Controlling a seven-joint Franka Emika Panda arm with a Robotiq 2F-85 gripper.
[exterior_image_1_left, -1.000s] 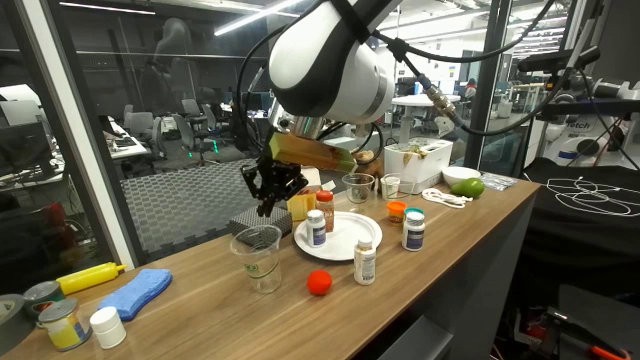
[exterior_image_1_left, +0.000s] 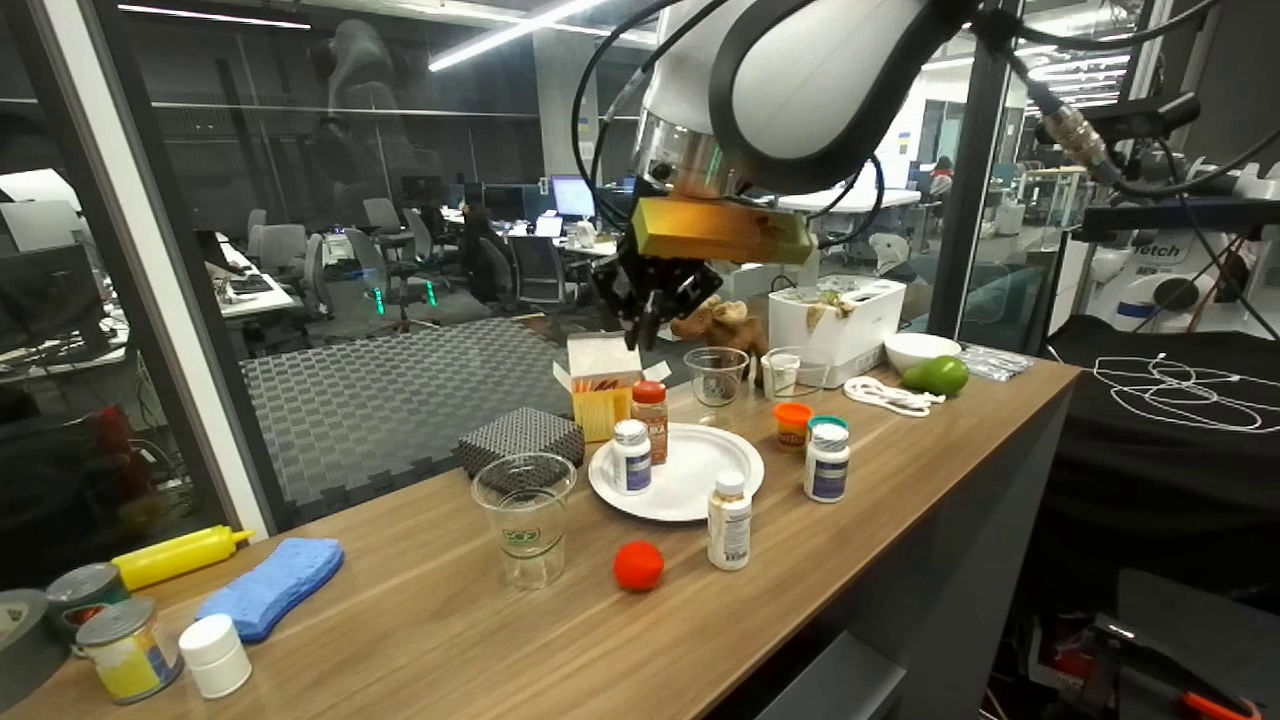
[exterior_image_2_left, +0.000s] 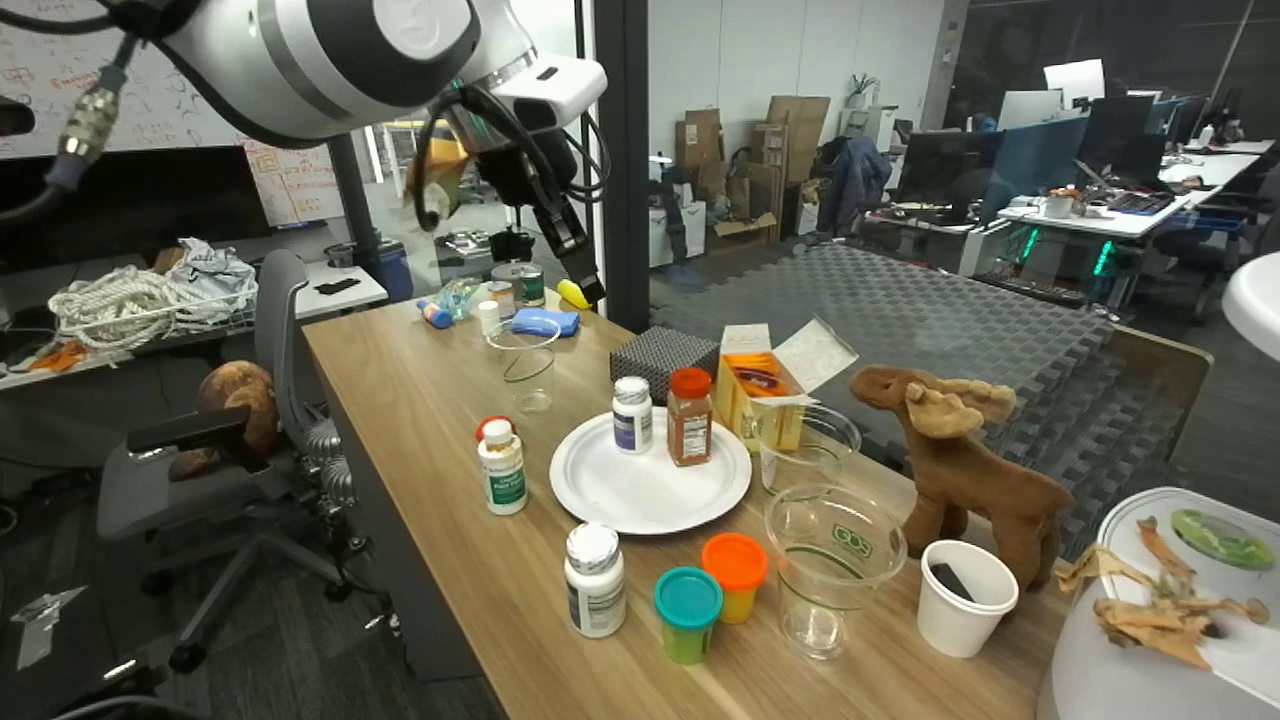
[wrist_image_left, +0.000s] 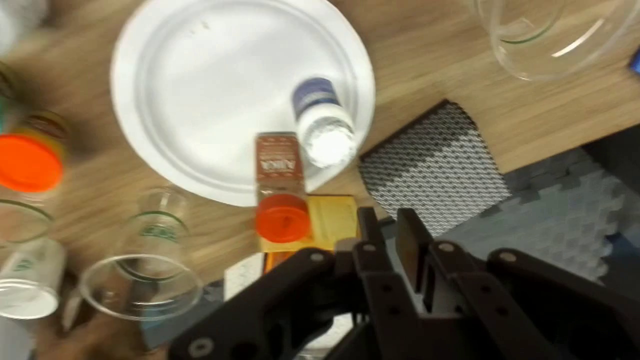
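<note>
My gripper (exterior_image_1_left: 644, 336) hangs in the air above the back of the table, empty. In the wrist view its two black fingers (wrist_image_left: 368, 225) stand close together with a narrow gap. Below it, a white plate (wrist_image_left: 210, 72) carries a white bottle with a purple label (wrist_image_left: 324, 129) and a red-capped spice bottle (wrist_image_left: 280, 180), both upright. Beside the plate are a black mesh-patterned box (exterior_image_1_left: 522, 442) and an open yellow box (exterior_image_2_left: 768, 396) with orange packets. A tall clear cup (exterior_image_1_left: 528, 540) stands upright in front of the mesh box.
Near the front edge are a red ball (exterior_image_1_left: 638, 565) and a white bottle (exterior_image_1_left: 728, 528). Clear cups (exterior_image_2_left: 834, 564), Play-Doh tubs (exterior_image_2_left: 687, 612), a paper cup (exterior_image_2_left: 960, 600) and a plush moose (exterior_image_2_left: 972, 468) crowd one end. A blue cloth (exterior_image_1_left: 274, 586) lies at the other, with bare wood between.
In exterior view 1 my gripper has risen and moved right, away from the clear cup and mesh box. The cup's rim has shifted slightly right; the plate and its bottles look unmoved.
</note>
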